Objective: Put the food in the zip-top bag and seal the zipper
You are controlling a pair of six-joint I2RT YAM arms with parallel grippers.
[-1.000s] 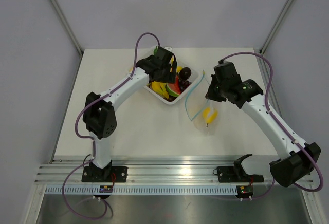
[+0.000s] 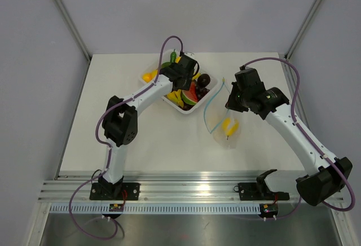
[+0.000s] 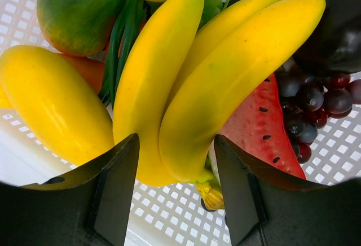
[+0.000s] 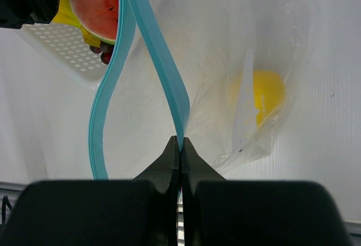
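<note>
My left gripper is over the white food basket [image 2: 146, 83], its fingers closed on the lower ends of yellow bananas [image 3: 225, 77]. Around them lie a mango [image 3: 56, 105], watermelon slice [image 3: 256, 130], grapes [image 3: 310, 99] and eggplant [image 3: 333, 20]. My right gripper is shut on the blue zipper edge [image 4: 163, 65] of the clear bag [image 2: 217, 139], which hangs with its mouth partly open. A yellow food piece [image 4: 265, 93] shows inside the bag.
The white table [image 2: 158, 144] is clear to the left and in front of the basket. The bag sits right of the basket, below the right arm. Metal rails border the table.
The left arm has moved slightly to the right over the basket. The right arm and bag look unchanged.
</note>
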